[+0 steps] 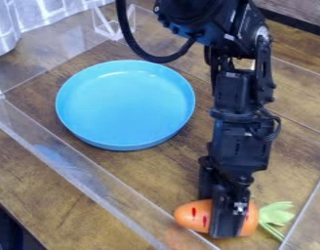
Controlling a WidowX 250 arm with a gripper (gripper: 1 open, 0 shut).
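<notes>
A toy carrot (194,215), orange with red marks and a pale green top (277,215), lies on the wooden surface at the bottom right. My black gripper (225,213) reaches down onto it, shut on the carrot's body, its fingers over the middle of it.
A blue plate (124,103) lies to the upper left. A clear plastic edge (85,181) runs diagonally along the lower left, with white cloth (13,20) at the top left. Bare wood surrounds the plate.
</notes>
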